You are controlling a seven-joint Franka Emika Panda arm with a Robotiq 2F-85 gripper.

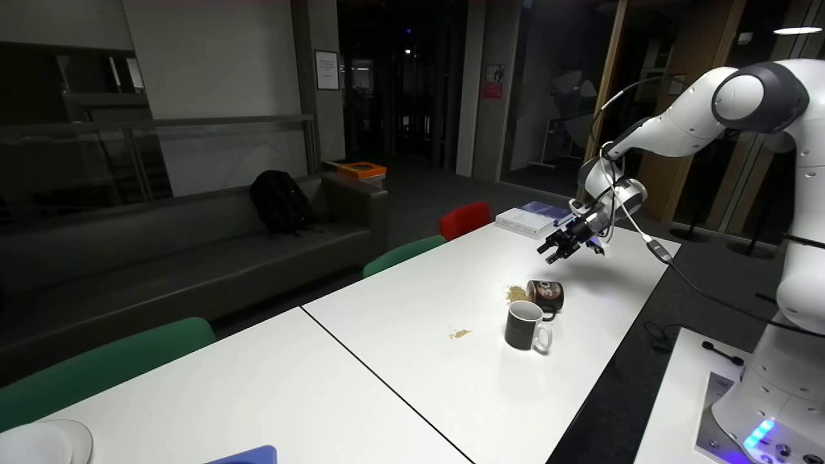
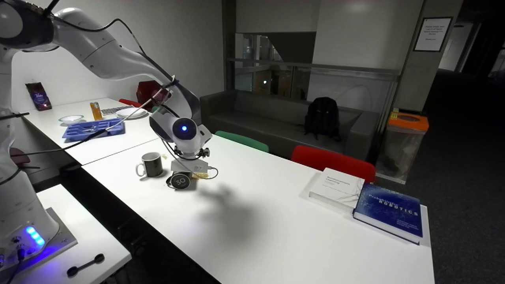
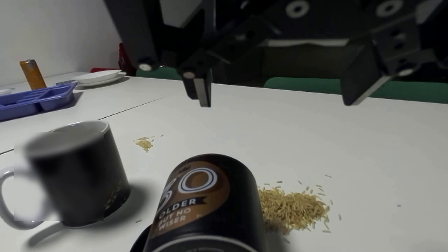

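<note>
My gripper is open above the table, its two fingers wide apart with nothing between them. In the wrist view a black mug [image 3: 210, 201] with a brown "30" label lies on its side, below and nearer the camera than the fingertips. Rice-like grains [image 3: 292, 208] are heaped on the table by its mouth, at its left in exterior view 1. To the left an upright dark mug [image 3: 88, 176] with a pale inside has its handle turned away from the fallen one. A small scatter of grains [image 3: 145, 143] lies farther back.
A blue cutlery tray [image 2: 94, 128], a white plate [image 2: 132, 113] and an orange bottle [image 2: 96, 111] stand on the far table half. Two books [image 2: 337, 187] rest at the opposite end. Much of the table between the mugs and books is clear.
</note>
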